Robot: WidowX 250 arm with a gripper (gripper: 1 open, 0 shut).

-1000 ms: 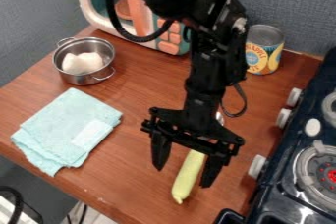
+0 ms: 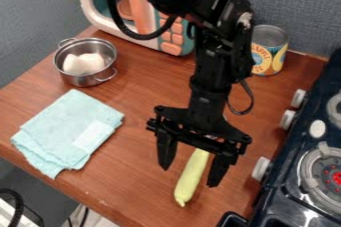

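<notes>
My black gripper [image 2: 192, 161] hangs over the middle of the wooden table, fingers apart and pointing down, open. Beneath it lies a long pale yellow item [image 2: 188, 183], like corn or a banana, partly hidden by the gripper. Nothing shows held between the fingers.
A folded light-blue cloth [image 2: 64, 131] lies left, a steel pot [image 2: 106, 76] with a white round item behind it. A can [image 2: 268, 52] and a pink-and-mint container [image 2: 168, 38] stand at the back. A black stove [image 2: 296, 192] with knobs fills the right.
My gripper has moved up slightly in view. The objects on the table look unmoved.
</notes>
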